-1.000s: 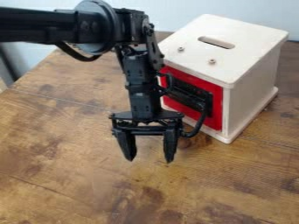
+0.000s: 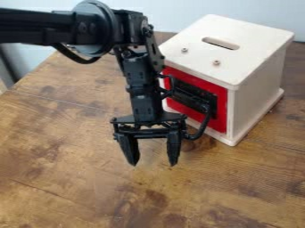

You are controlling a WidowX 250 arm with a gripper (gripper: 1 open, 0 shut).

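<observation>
My black gripper [image 2: 152, 157] hangs pointing down above the wooden table, in front of and to the left of a pale wooden box [image 2: 248, 98]. Its two fingers stand apart, open, with nothing visible between them. The box has a slot in its top and a red front panel [image 2: 212, 122], partly hidden behind the arm and its cable.
The brown wooden table [image 2: 84, 187] is bare to the left of and in front of the gripper. The box occupies the back right. A white wall lies beyond the table's back edge.
</observation>
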